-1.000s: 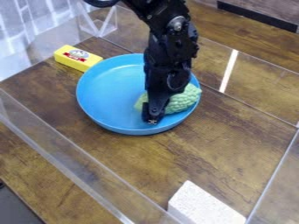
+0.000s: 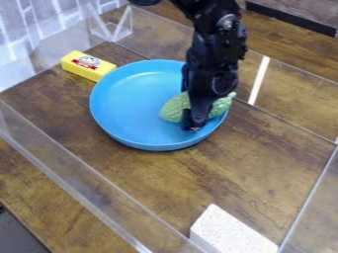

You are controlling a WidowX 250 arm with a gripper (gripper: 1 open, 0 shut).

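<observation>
A blue plate (image 2: 126, 114) lies on the wooden table, with a green textured object (image 2: 181, 107) at its right side. The black gripper (image 2: 199, 106) comes down from the top over the green object, its lower parts in front of it. It is open; whether its fingers touch the object is hard to tell.
A yellow box (image 2: 87, 65) with a red label lies at the back left. A white sponge-like block (image 2: 232, 235) is at the front right. Bare table (image 2: 79, 188) shows in front of and right of the plate, behind clear edges in the foreground.
The gripper has shifted slightly right and up over the green object. The plate and other things look nearly unchanged.
</observation>
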